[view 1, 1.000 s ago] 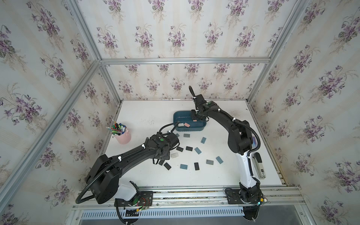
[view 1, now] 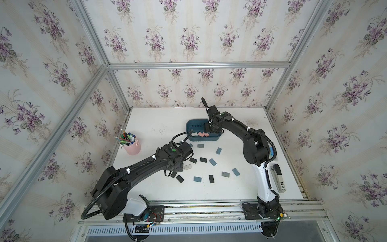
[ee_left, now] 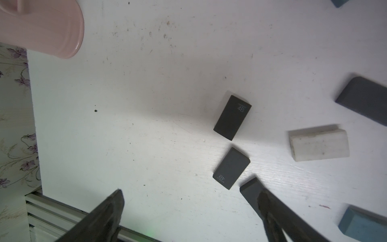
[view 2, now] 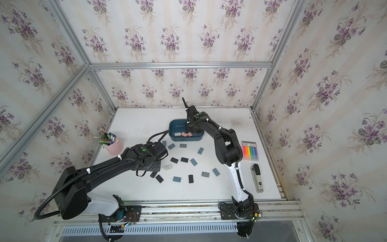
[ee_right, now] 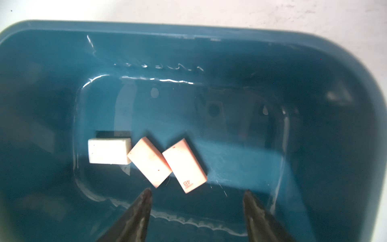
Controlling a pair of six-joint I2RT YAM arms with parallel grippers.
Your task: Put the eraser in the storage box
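My right gripper is over the blue storage box, its fingers apart with nothing seen between them. On the box floor lie a white eraser, a pink eraser and another pink eraser marked 4B. My left gripper hangs open over the table's left-middle, above black erasers, a whitish eraser and blue ones.
More erasers are scattered across the middle of the table. A pink pen cup stands at the left, a marker set and a stapler at the right.
My right gripper has moved slightly lower in the top left view, over the box. The left arm has not visibly moved.
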